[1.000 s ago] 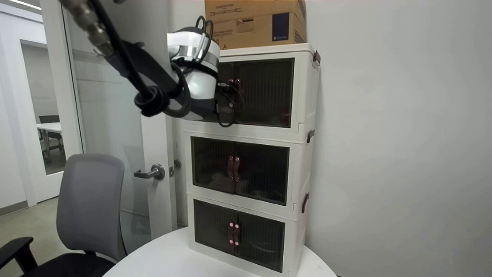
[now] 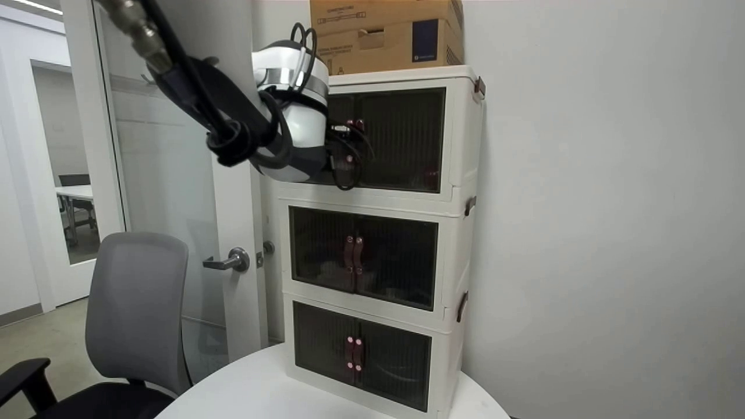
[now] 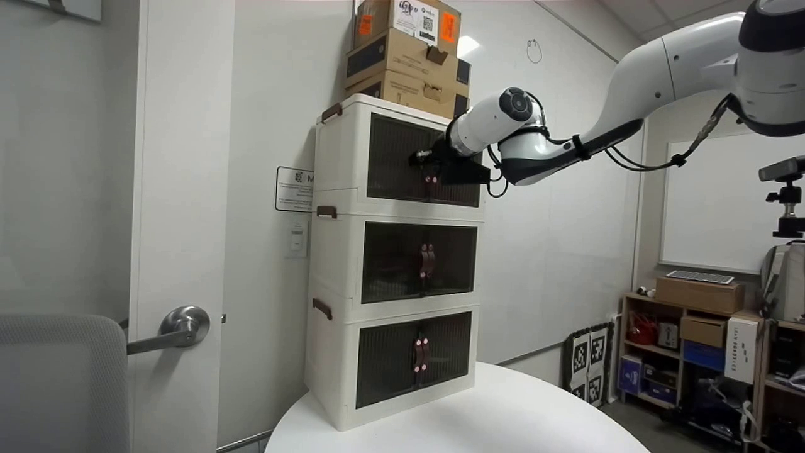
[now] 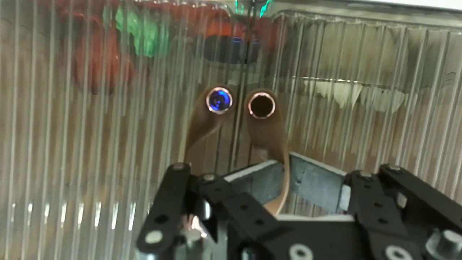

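Observation:
In the wrist view, the right strap handle (image 4: 265, 130), brown with a round rivet, hangs on the ribbed clear door of the top cabinet (image 3: 343, 151). Its lower part runs between the grey fingers of my gripper. These stand close together on either side of the strap; whether they press on it is unclear. The left strap handle (image 4: 201, 121) is outside the fingers, partly covered by the gripper's linkage. Both doors look closed at the seam. In exterior view 2, the gripper is a dark shape (image 3: 441, 162) before the top doors.
Below are the middle cabinet (image 3: 332, 257) and bottom cabinet (image 3: 324, 355), doors closed, stacked on a round white table (image 3: 521, 408). Cardboard boxes (image 2: 387, 45) rest on top. A grey chair (image 2: 136, 300) and a glass door (image 2: 171, 174) stand to the left in exterior view 1.
The arm's wrist has shifted slightly left in exterior view 1, with its cables. The cabinets and their doors look unchanged.

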